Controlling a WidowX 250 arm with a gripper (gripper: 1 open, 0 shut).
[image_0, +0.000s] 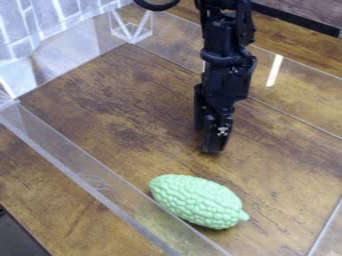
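My black gripper hangs down in the middle of the wooden surface, its tip low near the board. Whether its fingers are apart or together cannot be made out against the dark body. A pale green bumpy vegetable, like a bitter melon, lies on its side at the lower front, apart from the gripper and nearer the camera.
Clear plastic walls border the wooden floor, along the left front, the back and the right. A white checked cloth is at the back left. The floor left and right of my gripper is clear.
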